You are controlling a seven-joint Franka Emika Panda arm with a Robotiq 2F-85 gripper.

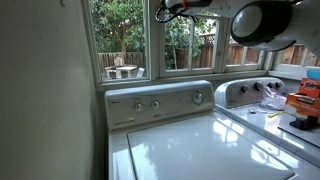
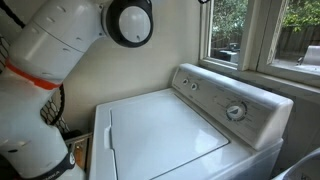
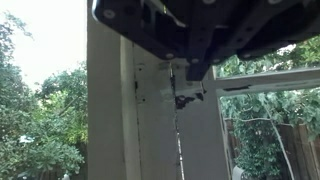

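Note:
Dark and backlit, my gripper enters from the top of the wrist view, in front of a window post with peeling paint [image 3: 150, 120]. It looks shut, and nothing shows between its fingers. The white arm [image 2: 65, 50] reaches over a white washing machine, high above its closed lid [image 1: 205, 150]. The washer's control panel [image 2: 232, 105] carries several knobs. No object is touching the gripper in any view.
A second machine with a knobbed panel [image 1: 250, 92] stands to the right, holding an orange box [image 1: 304, 100] and other small items. Windows [image 1: 120, 40] line the back, and a bare wall [image 1: 45, 90] bounds the left. The washer lid is clear.

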